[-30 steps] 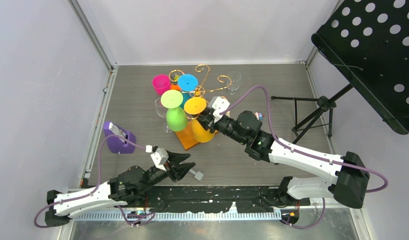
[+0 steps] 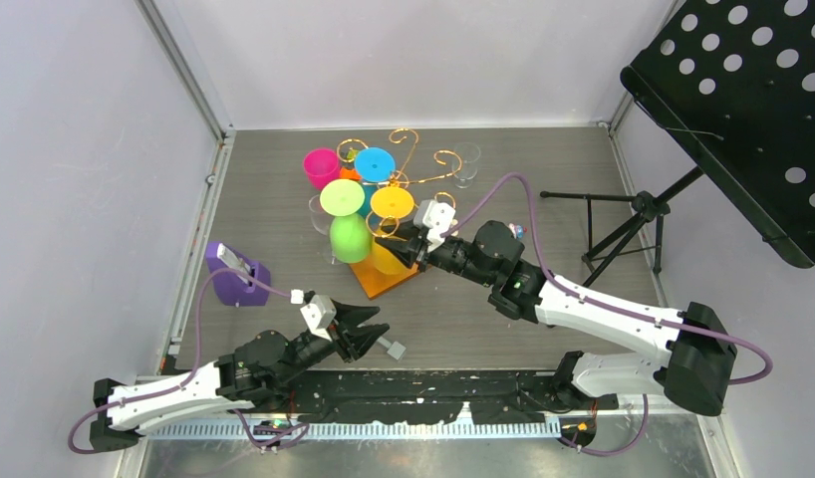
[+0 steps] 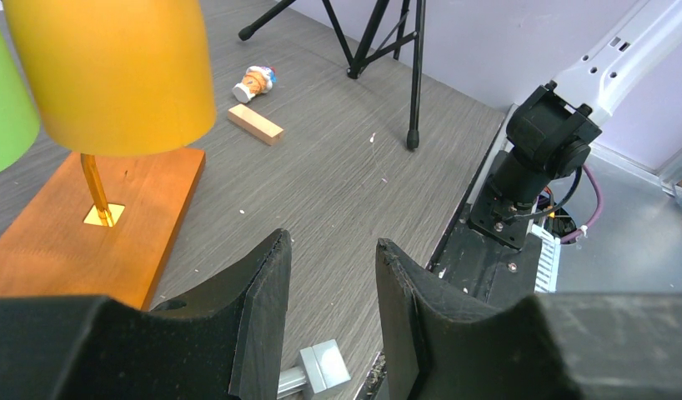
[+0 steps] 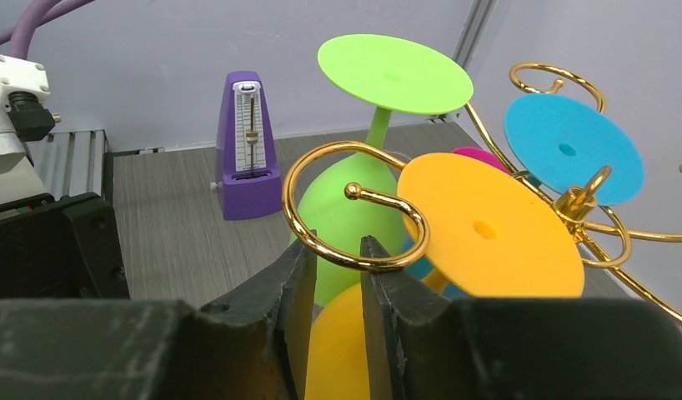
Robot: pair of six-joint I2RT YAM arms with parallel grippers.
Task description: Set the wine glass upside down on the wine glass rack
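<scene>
The orange wine glass [image 4: 496, 225] hangs upside down from the golden rack [image 4: 354, 148], its flat foot tilted beside the front hook. Its bowl [image 3: 125, 67] is mouth down above the wooden base [image 3: 167, 187]. Beside this glass, at the front hook, is my right gripper, its fingers [image 4: 296, 312] parted. The orange bowl shows through the gap, beyond the fingers, and nothing is gripped. Lower in the top view, my left gripper [image 2: 376, 324] stands open and empty over the table's front; a grey block [image 3: 323, 367] lies below it.
A green glass [image 2: 350, 236] and a blue glass [image 2: 374, 164] hang on the rack; a pink glass [image 2: 321, 167] is behind. Clear glasses [image 2: 465, 164] stand nearby. A purple metronome [image 2: 239, 279] is at left, a black stand [image 2: 643, 209] at right.
The orange glass has swung, its bowl to the left and its foot slightly rearward. My right gripper has shifted a little left. The left arm has stayed still.
</scene>
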